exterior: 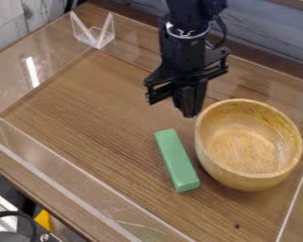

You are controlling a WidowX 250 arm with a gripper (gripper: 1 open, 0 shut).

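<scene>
The black robot arm hangs down from the top centre, its gripper (188,102) just above and left of the rim of a large tan bowl (246,142) on the right. The gripper is shut, with nothing visible between its fingers. A green rectangular block (177,161) lies flat on the wooden surface below the gripper, left of the bowl.
A clear plastic holder (94,26) stands at the back left. The left and middle of the wooden surface (79,113) are open. Raised edges border it at the back and left, and a cable lies at the lower left corner outside it.
</scene>
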